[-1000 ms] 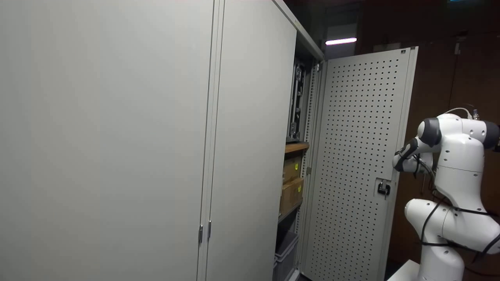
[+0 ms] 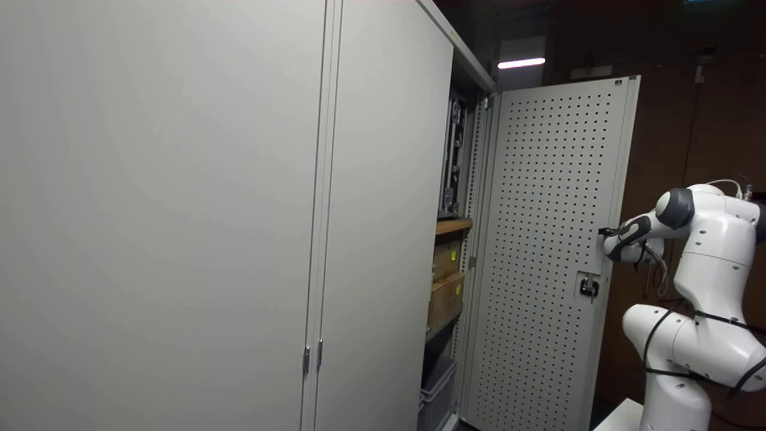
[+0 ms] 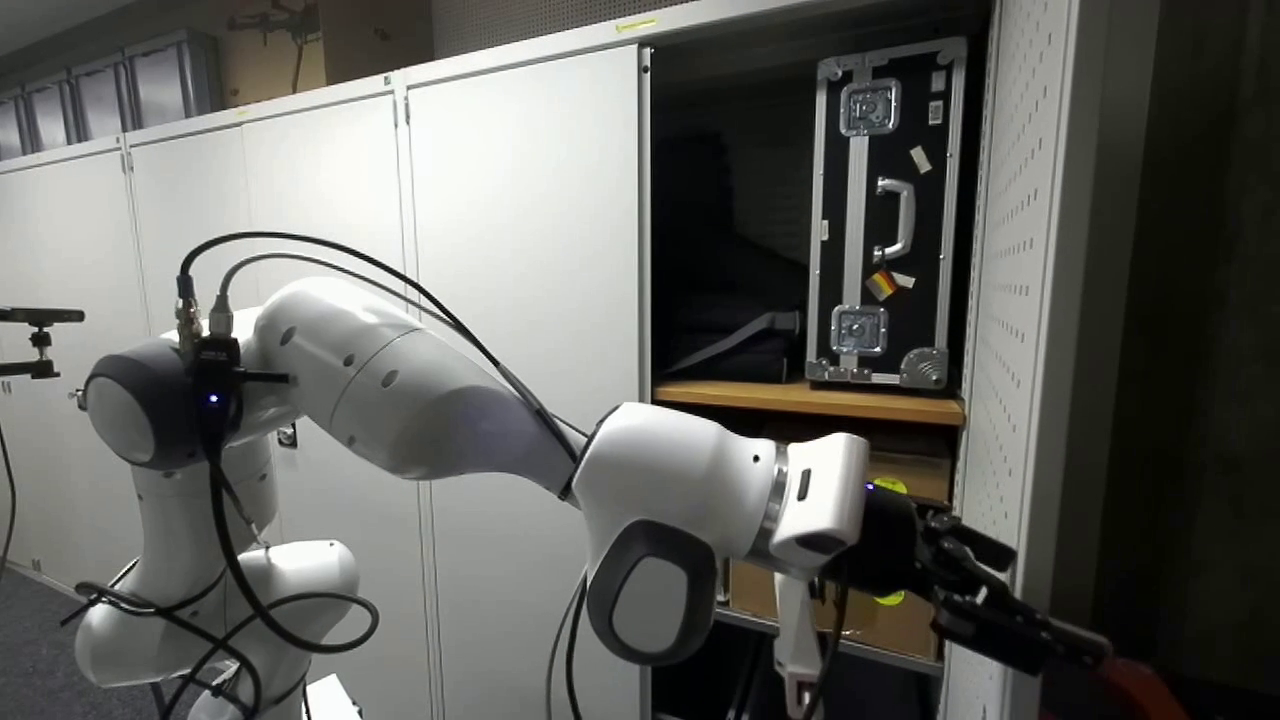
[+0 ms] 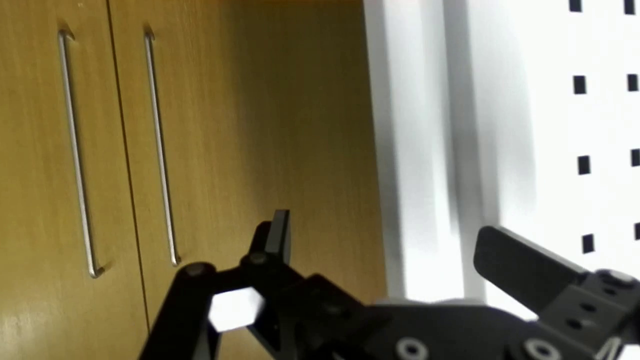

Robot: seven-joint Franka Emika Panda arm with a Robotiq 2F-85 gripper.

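The grey perforated cabinet door stands swung wide, with a black latch near its free edge. In the wrist view my gripper is open, its fingers well apart. The door's free edge appears between them: one finger shows against the brown wood behind, the other in front of the perforated panel. How deep the edge sits in the gap, and whether either finger touches it, I cannot tell. From exterior view 2, the black gripper overlaps the lower part of the door.
Inside the cabinet a black flight case stands on a wooden shelf, above cardboard boxes. Next to the opening, the neighbouring grey door is closed. Behind the open door are wooden doors with long metal handles.
In exterior view 1 the arm's upper joints have shifted right and slightly down. Dark gripper parts now show at the door's edge. The door has barely moved.
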